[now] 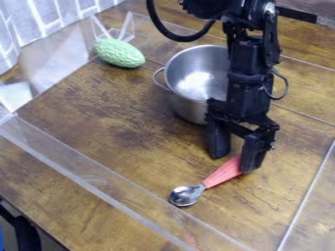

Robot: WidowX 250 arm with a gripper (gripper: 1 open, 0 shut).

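Note:
A spoon with a red handle (225,175) and a metal bowl end (186,195) lies on the wooden table. My black gripper (237,147) is low over the right end of that handle, with its fingers down at table level on either side. Whether they touch the handle or are closed on it cannot be made out. Behind the gripper is a steel pot (190,80), partly hidden by the arm.
A green textured object (118,53) sits at the back left near a clear plastic edge. The left and middle of the wooden table (92,137) are clear. Transparent strips run along the front left.

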